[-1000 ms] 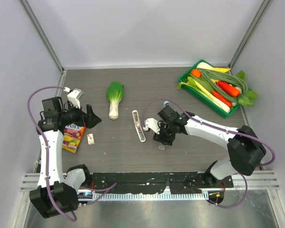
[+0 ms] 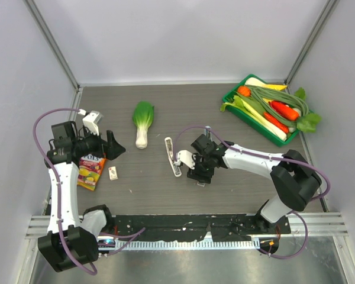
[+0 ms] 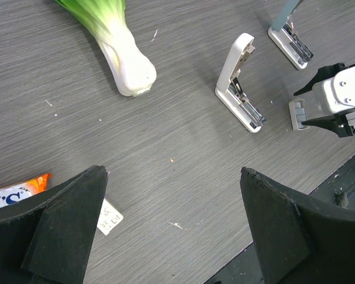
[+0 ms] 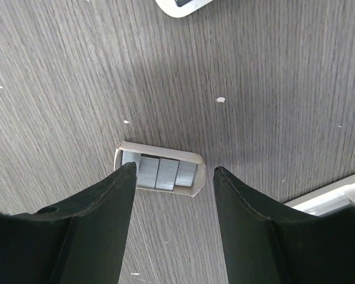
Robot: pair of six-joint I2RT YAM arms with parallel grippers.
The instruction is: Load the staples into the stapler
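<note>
A white stapler (image 3: 226,78) stands with its top arm raised, at the middle of the table (image 2: 148,183); a blue-grey one (image 3: 287,44) stands behind it, also opened. My right gripper is open above a small tray of staples (image 4: 167,174), its fingers either side of the tray's near part, nothing visibly held. My left gripper is open and raised over the left of the table, nothing between its fingers.
A leek (image 2: 143,121) lies at the back middle, a green basket of vegetables (image 2: 236,112) at the back right. An orange packet (image 2: 90,174) and a small white block (image 2: 113,173) lie at the left.
The right arm has shifted slightly left and toward the front, over the staple tray. The left arm has not moved.
</note>
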